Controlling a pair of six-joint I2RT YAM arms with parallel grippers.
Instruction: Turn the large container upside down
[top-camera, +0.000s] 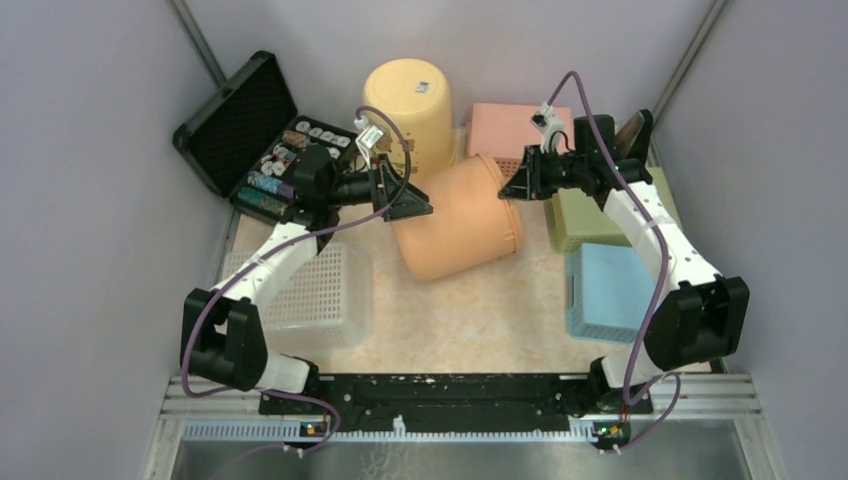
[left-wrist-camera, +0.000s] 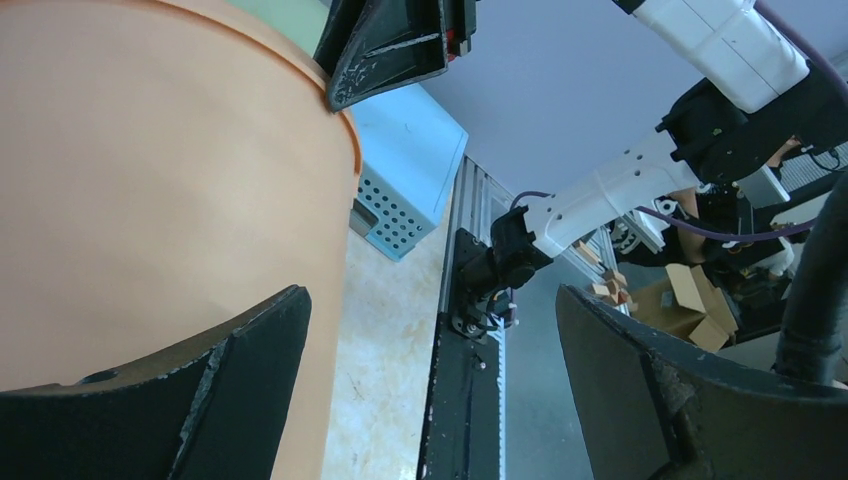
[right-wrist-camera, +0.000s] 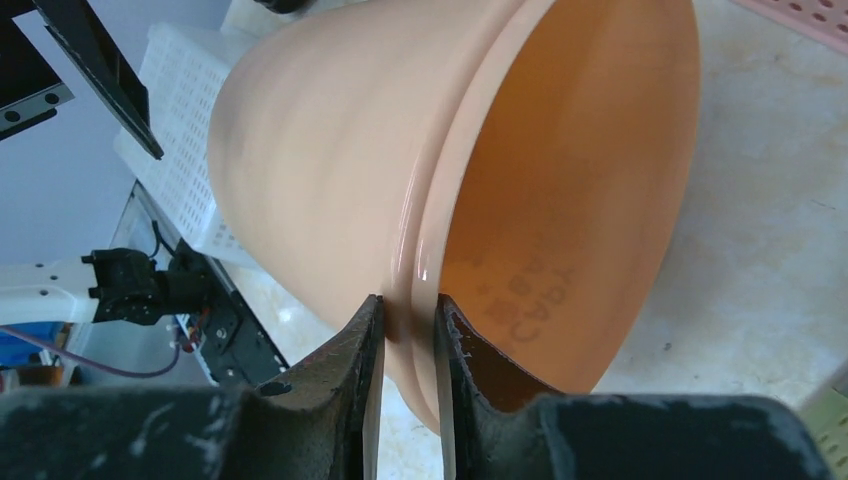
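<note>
The large orange container (top-camera: 455, 225) lies tipped on its side, its base toward the left and its open mouth toward the right. My right gripper is shut on the container's rim, one finger outside the wall and one inside. Looking into the mouth, the right wrist view shows the dark orange interior (right-wrist-camera: 570, 210). At the base end, above the container, my left gripper (top-camera: 408, 207) stands open. In the left wrist view the orange side wall (left-wrist-camera: 170, 200) passes behind the left finger (left-wrist-camera: 250, 380), and nothing is gripped there.
A yellow tub (top-camera: 410, 110) stands upside down behind the container. White (top-camera: 310, 295), blue (top-camera: 615, 290), green (top-camera: 600, 215) and pink (top-camera: 515, 128) baskets flank it. An open black case (top-camera: 240, 125) sits at back left. Bare table (top-camera: 455, 325) shows in front.
</note>
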